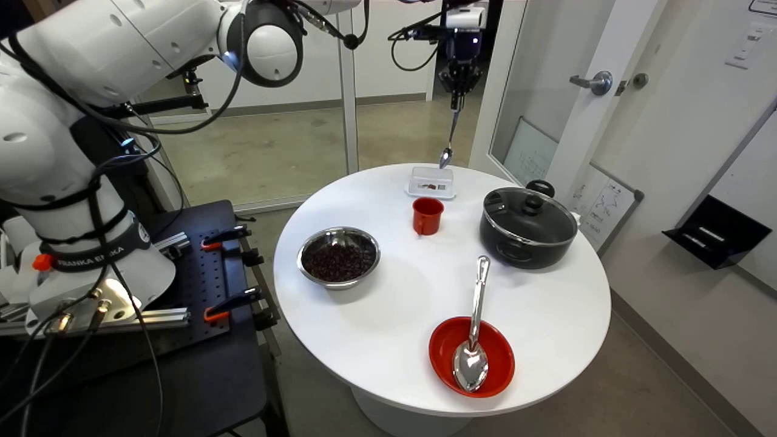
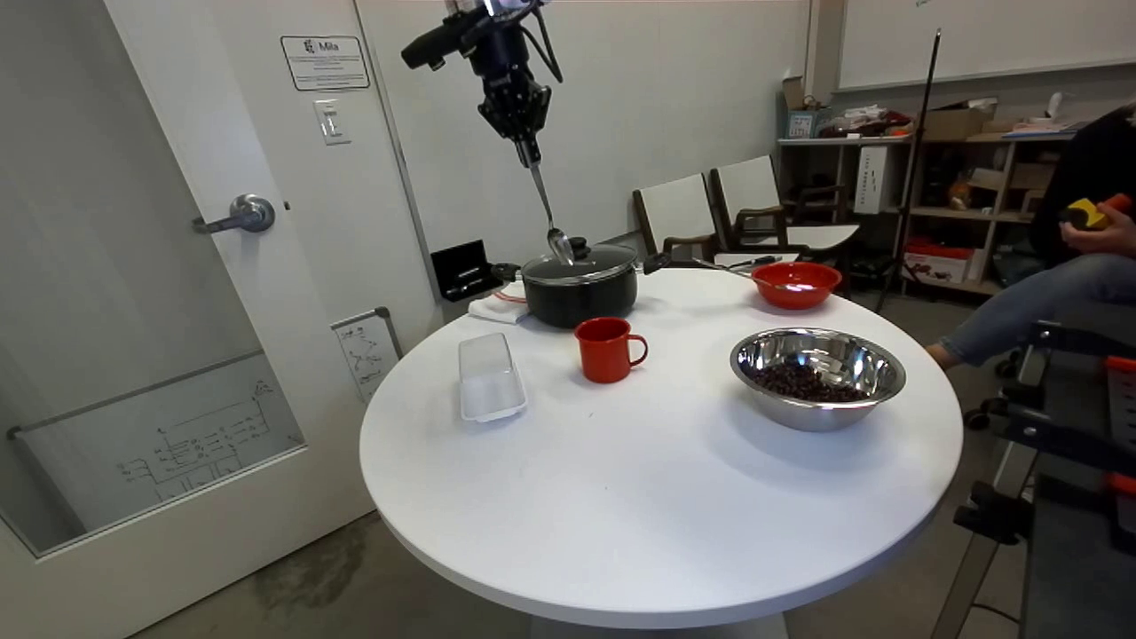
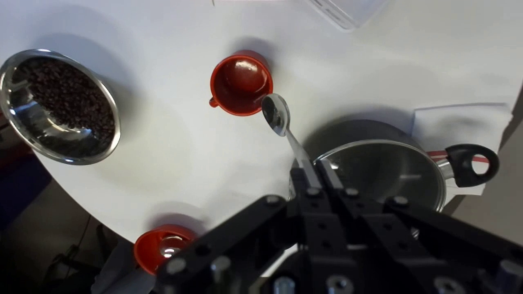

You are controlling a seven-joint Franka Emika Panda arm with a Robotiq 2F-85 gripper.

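High above the far side of the table, my gripper is shut on the handle of a small metal spoon. The spoon hangs bowl-down, clear of everything beneath it. In the wrist view the spoon's bowl overlaps the rim of the red mug, though the exterior views show it well above the table. The mug stands upright, and its inside looks empty from above. Behind it sits a clear plastic container. The fingertips are pressed close around the spoon handle.
A black lidded pot stands right of the mug. Toward the left is a steel bowl of dark beans. A red bowl with a large spoon sits at the near side. Mid-table is clear.
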